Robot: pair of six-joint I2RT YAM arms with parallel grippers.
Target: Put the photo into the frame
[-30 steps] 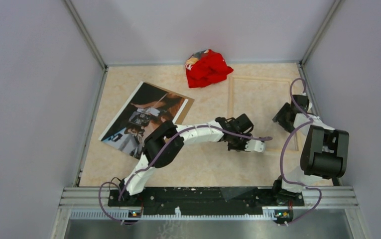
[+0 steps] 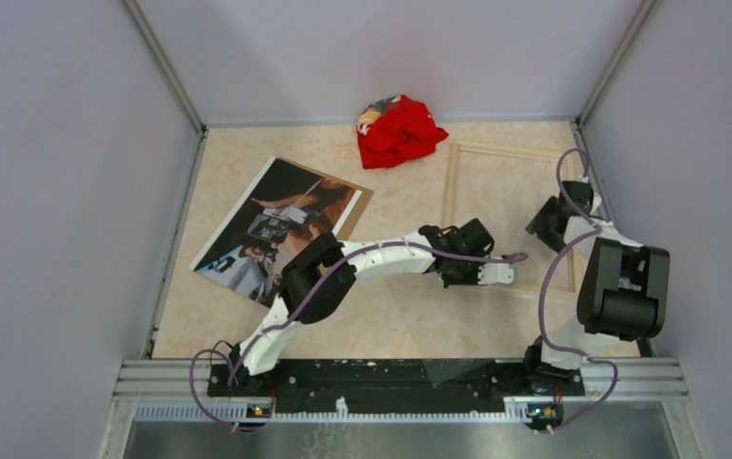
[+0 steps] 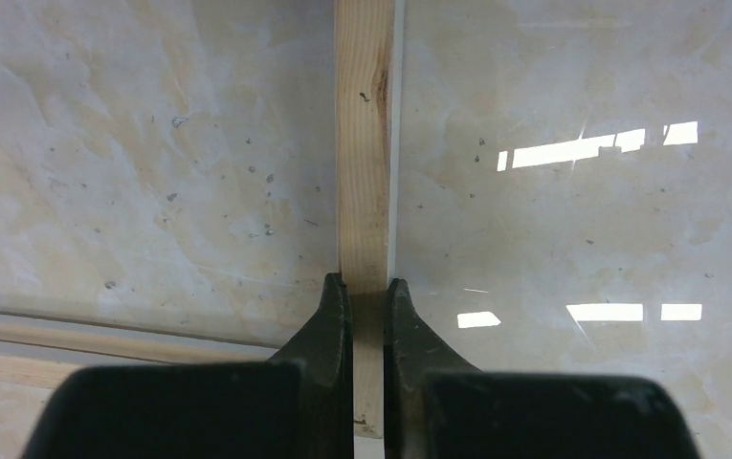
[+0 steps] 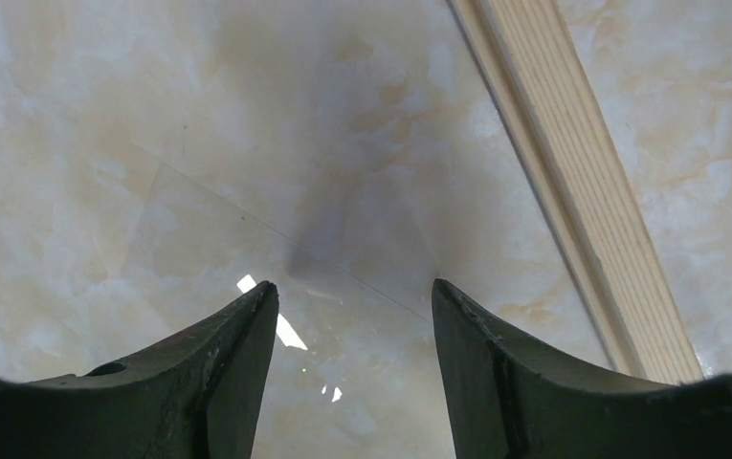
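Note:
The light wooden frame [image 2: 510,149] lies at the right of the table. My left gripper is shut on one of its bars [image 3: 366,163], near a corner, the dark fingers [image 3: 331,320] pressed to both sides. In the right wrist view, my right gripper stands part open above the table, nothing between its fingers. The frame's right rail [image 4: 582,182] runs beside it, apart from the fingers. A thin straight line, perhaps the edge of a clear sheet, crosses the surface below. The photo [image 2: 280,225], dark with a white border, lies on the left, partly behind my left arm.
A brown board [image 2: 360,207] shows from under the photo's right edge. At the back, a crumpled red cloth [image 2: 400,132] lies left of the frame. Bare table is in front of the frame; the right wall stands close to my right arm.
The frame's far end swung right. My left gripper shifted slightly right with the bar it holds. The right arm barely moved; photo and cloth stayed put.

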